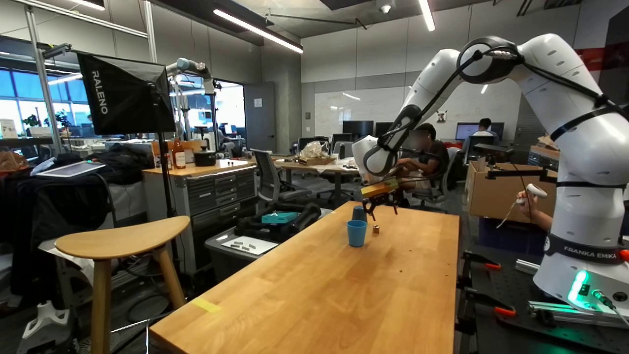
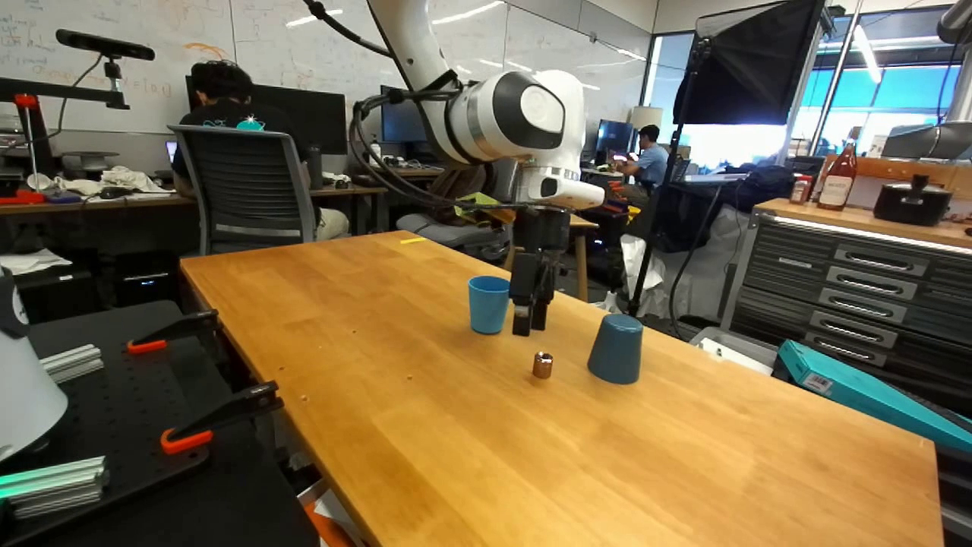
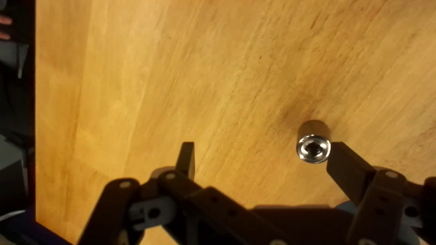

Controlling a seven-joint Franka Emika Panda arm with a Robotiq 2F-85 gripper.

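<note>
A small shiny metal socket (image 3: 313,143) stands upright on the wooden table (image 3: 229,81). In the wrist view it appears beside the tip of my right-hand finger (image 3: 349,165), inside the gap. My gripper (image 1: 380,212) hangs above the table, open and empty; its two fingers are wide apart in the wrist view. A light blue cup (image 2: 489,305) stands mouth up, close to the gripper (image 2: 530,328) in exterior view 2. The darker blue cup (image 2: 616,349) rests upside down, on the other side of the socket (image 2: 543,365).
Most of the wooden table (image 1: 354,289) is clear. Clamps (image 1: 486,298) sit beside its edge on the robot's side. A grey bin (image 1: 236,256) with a teal box (image 1: 279,218) stands past the opposite edge.
</note>
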